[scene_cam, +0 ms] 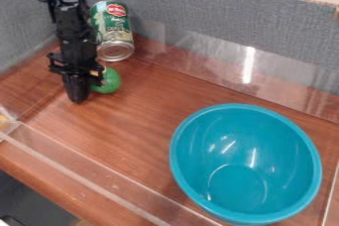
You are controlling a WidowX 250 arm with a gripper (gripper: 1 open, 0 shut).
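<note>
My black gripper [77,83] is low over the wooden table at the back left, shut, with its fingertips near the tabletop. Just right of it, partly behind it, a round green object [107,81] rests on the table. I see nothing clearly between the fingers. A Del Monte can [114,34] lies on its side behind the green object.
A large cyan bowl [245,166] occupies the front right of the table. Grey padded walls with a clear strip border the back and left. The middle of the table is clear.
</note>
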